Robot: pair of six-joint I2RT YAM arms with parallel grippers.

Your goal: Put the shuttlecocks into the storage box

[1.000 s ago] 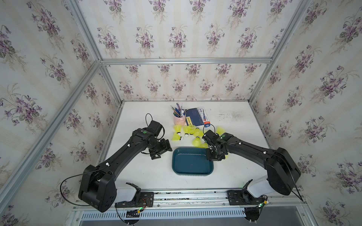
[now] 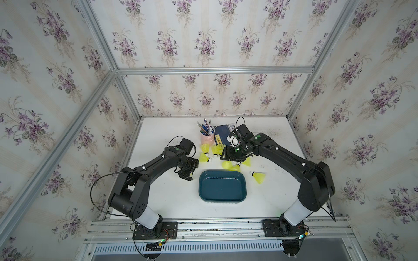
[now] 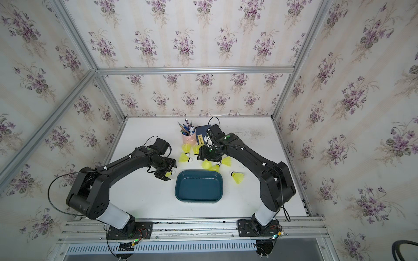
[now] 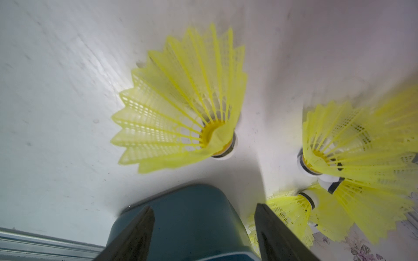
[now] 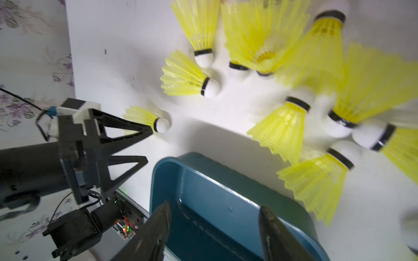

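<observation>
The empty dark teal storage box [image 2: 222, 200] stands at the table's front middle. Yellow shuttlecocks with white heads lie behind and beside it. My left gripper [image 2: 192, 171] is low over the table left of the box, its fingers apart and empty. Close to it lies one shuttlecock, which also shows as a large shuttlecock [image 4: 187, 104] in the left wrist view. My right gripper, open with nothing between its fingers, is above the shuttlecocks behind the box. A shuttlecock [image 5: 317, 182] lies close to the box's back side, and another shuttlecock [image 2: 259, 177] is at its right.
Behind the shuttlecocks stand a pink pen cup [image 2: 207, 138] and a dark blue book [image 2: 222, 134], partly hidden by the right arm. Bare table lies at the far left and right.
My right gripper has moved from the box's right back corner back and left over the shuttlecocks. The left gripper has shifted slightly to the right and lower.
</observation>
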